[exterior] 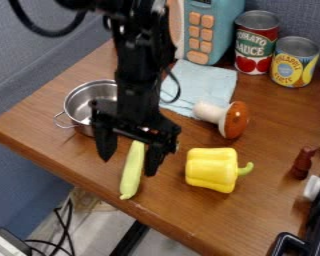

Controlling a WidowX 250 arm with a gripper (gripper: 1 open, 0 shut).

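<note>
The black gripper [131,150] hangs low over the left middle of the table, its two fingers apart on either side of the upper part of a pale green zucchini-like vegetable [129,182], which lies lengthwise toward the front edge. The gripper looks open. A steel pot [80,106] stands behind it at the left, partly hidden by the arm.
A yellow pepper [211,170] lies to the right, a mushroom [234,120] behind it on a light cloth [203,82]. Cans [255,45], a toy microwave [203,30], a small brown figure [302,163] and black items line the back and right.
</note>
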